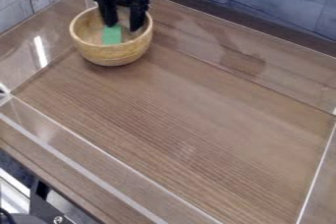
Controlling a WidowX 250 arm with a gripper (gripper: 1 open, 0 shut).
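A wooden bowl (109, 54) sits at the upper left of the table, with a green object (113, 34) inside it. My dark gripper (122, 22) reaches down from the top into the back of the bowl, around or beside the green object. How far its fingers stand apart, and whether they touch the object, is too small to tell.
The wooden table (197, 130) is otherwise bare across its middle and right. Grey-blue walls border it at the back and left. A dark object (20, 216) shows at the bottom left corner, outside the tabletop.
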